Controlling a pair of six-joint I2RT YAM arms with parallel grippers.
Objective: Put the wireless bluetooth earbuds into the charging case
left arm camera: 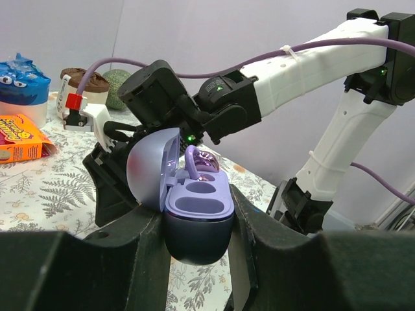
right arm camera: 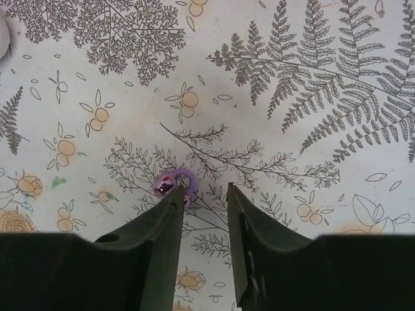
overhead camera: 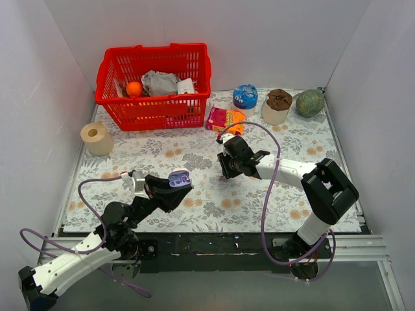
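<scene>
My left gripper (overhead camera: pixel 172 189) is shut on the open lilac charging case (overhead camera: pixel 179 177), held upright in front of it; in the left wrist view the case (left arm camera: pixel 201 203) shows its lid up, compartments, and a purple earbud piece behind or in it. My right gripper hovers over the cloth, part open with an empty gap between its fingers. A small purple earbud (right arm camera: pixel 165 184) lies on the cloth beside its left finger in the right wrist view, partly hidden by that finger.
A red basket (overhead camera: pixel 152 116) stands at the back left, with a paper roll (overhead camera: pixel 96 139) left of it. An orange snack box (overhead camera: pixel 224 120), a blue-topped tub (overhead camera: pixel 245 97), a brown-topped tub (overhead camera: pixel 275 110) and a green melon (overhead camera: pixel 310 103) line the back. The front middle is clear.
</scene>
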